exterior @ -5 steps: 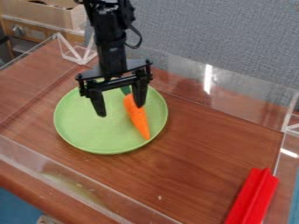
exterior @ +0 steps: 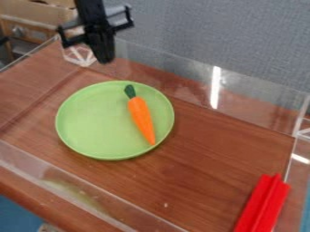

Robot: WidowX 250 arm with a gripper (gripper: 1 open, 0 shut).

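An orange carrot (exterior: 140, 118) with a dark green top lies on the right half of a light green plate (exterior: 87, 127) on the wooden table. My black gripper (exterior: 104, 51) is raised at the top of the view, above and behind the plate, clear of the carrot. Its fingers are small and blurred, and nothing shows held between them.
A red bar lies at the front right corner. Clear plastic walls edge the wooden table (exterior: 200, 168). The table right of the plate is bare.
My gripper has moved up and back from over the plate and carrot to the top of the view. The carrot is now fully visible on the plate.
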